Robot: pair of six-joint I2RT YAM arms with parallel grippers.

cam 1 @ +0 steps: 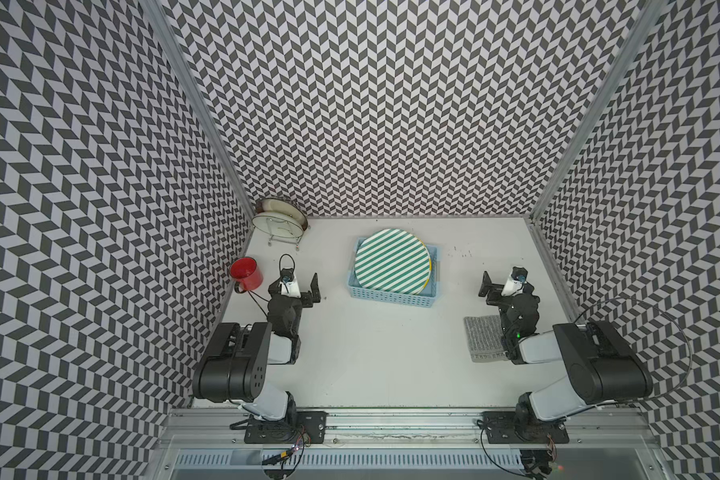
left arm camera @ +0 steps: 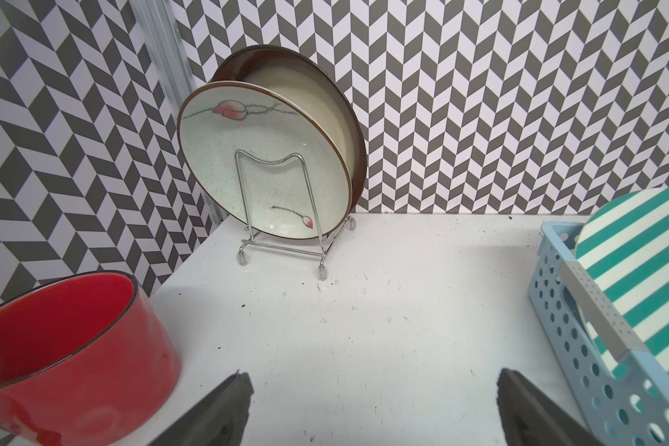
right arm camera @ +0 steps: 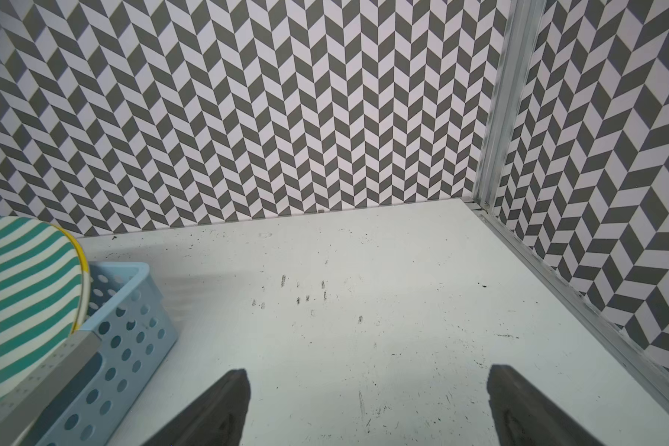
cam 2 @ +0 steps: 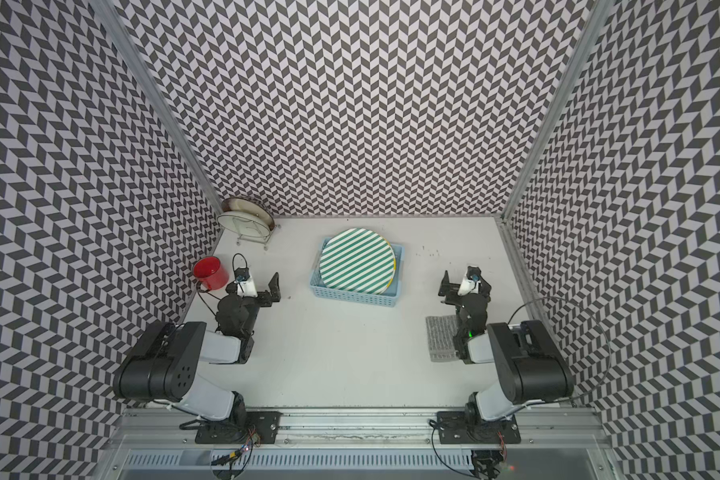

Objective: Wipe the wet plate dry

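A round plate [cam 1: 392, 261] with green and white stripes rests in a light blue basket [cam 1: 390, 298] at the middle of the table. It leans at a slight tilt, and a yellow rim [right arm camera: 79, 256] shows along its right side. No water can be made out on it. To the left of the basket, my left gripper stands open and empty. My right gripper is also open, right of the basket, with bare table between its fingers. A grey cloth [cam 1: 482, 338] lies flat on the table, partly covered by the right arm.
Two plates [left arm camera: 264, 171] stand in a wire rack [left arm camera: 284, 249] in the back left corner. A red mug [cam 1: 246, 273] sits close beside my left gripper, near the left wall. The table's front middle and back right are clear.
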